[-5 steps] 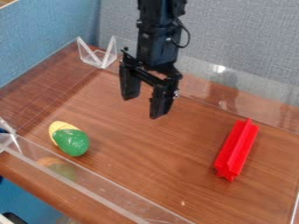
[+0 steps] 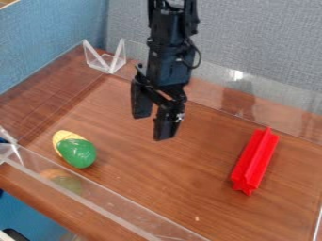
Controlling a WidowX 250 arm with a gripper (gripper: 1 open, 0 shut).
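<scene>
My black gripper (image 2: 153, 117) hangs from the arm over the back middle of the wooden table (image 2: 151, 188), its two fingers apart with nothing seen between them. A green and yellow object (image 2: 77, 152) lies at the front left. A red bar-shaped object (image 2: 254, 162) lies on the right side, well apart from the gripper.
Clear low walls (image 2: 113, 205) edge the table at front and back. White bracket-like pieces (image 2: 104, 64) stand at the back left and left edge. The middle of the table is clear.
The gripper has moved slightly left and shifted its angle a little. The objects on the table have not moved.
</scene>
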